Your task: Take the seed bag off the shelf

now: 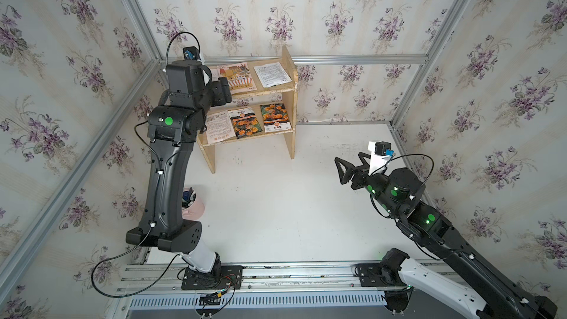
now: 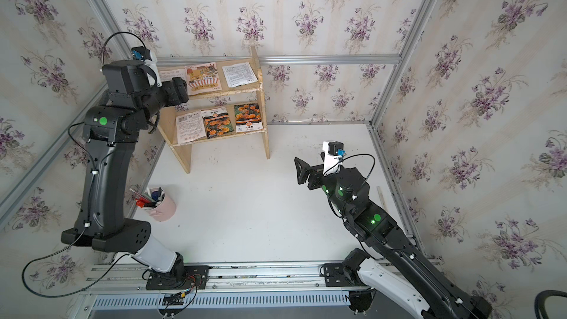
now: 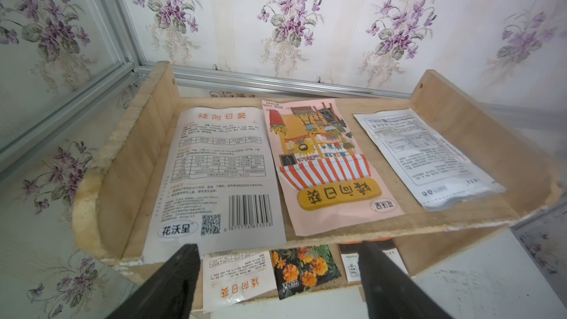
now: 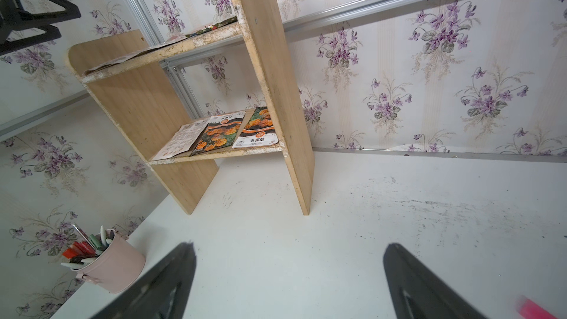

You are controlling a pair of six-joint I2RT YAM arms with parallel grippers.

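Observation:
Flat seed bags lie on both boards of a wooden shelf (image 4: pixel 268 53). On the upper board the left wrist view has a white text-side bag (image 3: pixel 218 177), a pink bag with a striped awning (image 3: pixel 327 165), and a silvery-white bag (image 3: pixel 428 156). Below them lie a white bag (image 4: pixel 182 139), an orange-flower bag (image 4: pixel 218 132) and a second flower bag (image 4: pixel 258 128). My left gripper is in front of the upper board's edge, its fingers apart with nothing between them. My right gripper stands open and empty over the table's right side, away from the shelf.
A pink bucket of pens (image 4: pixel 112 263) stands on the table left of the shelf. Metal rails (image 1: pixel 360 59) run along the wall behind. The white table (image 1: pixel 277 200) is clear in the middle.

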